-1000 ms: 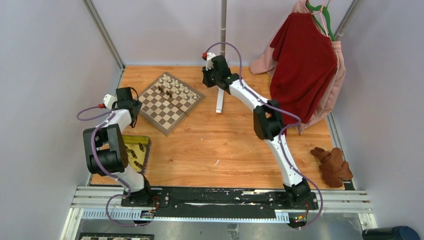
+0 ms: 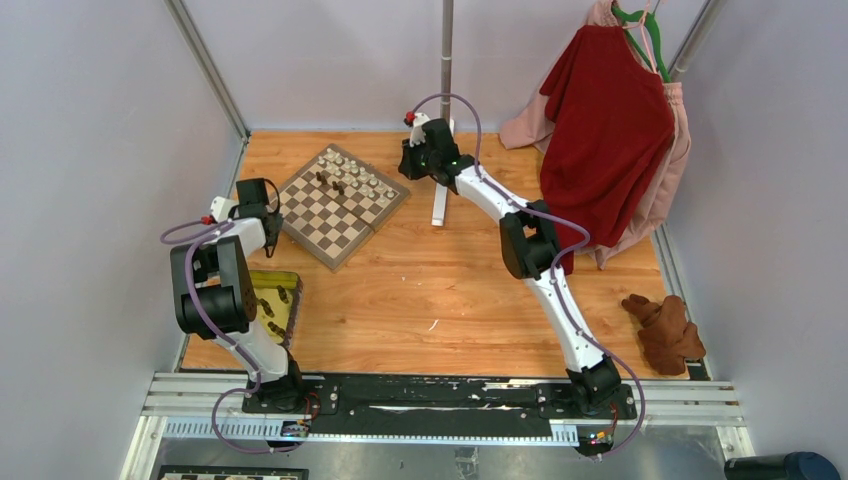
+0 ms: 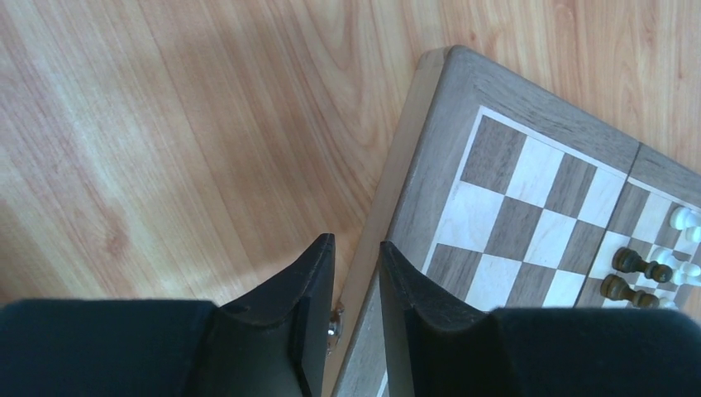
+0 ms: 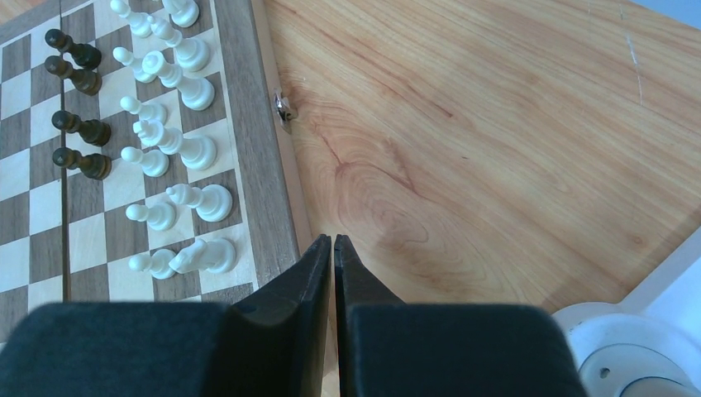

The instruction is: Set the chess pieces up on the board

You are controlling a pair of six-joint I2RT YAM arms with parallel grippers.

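Note:
The chessboard (image 2: pixel 330 225) lies on the table with white pieces (image 4: pixel 198 149) along one side and several dark pawns (image 3: pixel 628 260) in a row near them. My left gripper is at the board's left edge, its fingers slightly apart over the board's side, nothing visible between them. My right gripper hangs just beside the board's edge by the white pieces, fingertips closed together; no piece shows between them.
A yellow tray (image 2: pixel 268 295) with dark pieces lies at the lower left. Red and pink clothing (image 2: pixel 605 130) hangs at the right, and a brown plush toy (image 2: pixel 665 335) lies front right. The table's middle is clear.
Compared with a second ago, my left gripper has moved slightly right and down in the top view, toward the board; my right gripper has shifted slightly left and down.

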